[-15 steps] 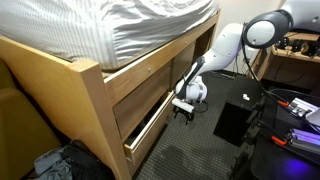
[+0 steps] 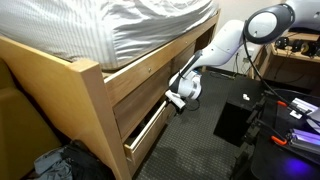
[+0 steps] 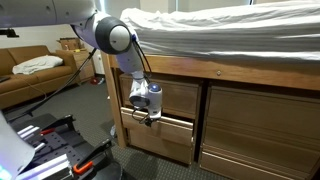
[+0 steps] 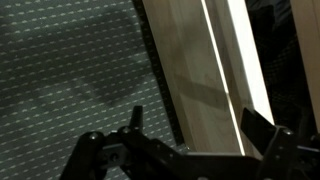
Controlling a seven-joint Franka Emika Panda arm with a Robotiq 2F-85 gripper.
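Observation:
Under the bed, a wooden drawer [image 2: 150, 138] stands slightly pulled out, a dark gap showing behind its front. Near the far end of its top edge is my gripper [image 2: 175, 105], low over the floor. Exterior view 2 has the gripper [image 3: 149, 119] close to the top of the drawer front [image 3: 165, 140]. In the wrist view the gripper is open, its dark fingers apart. The drawer's pale top edge [image 4: 232, 60] runs between them. Contact between fingers and wood cannot be made out.
A white mattress [image 3: 240, 28] lies on the wooden bed frame above. Another closed drawer front [image 3: 250, 140] is to the right in exterior view 2. A black box [image 2: 235, 120] sits on the grey carpet [image 2: 190, 150], which is clear beside the drawer. Dark cloth [image 2: 68, 162] lies near the frame's end.
Over the last second my gripper has shifted a little left in exterior view 1, closer to the drawer's top edge. No clear movement of the drawer shows.

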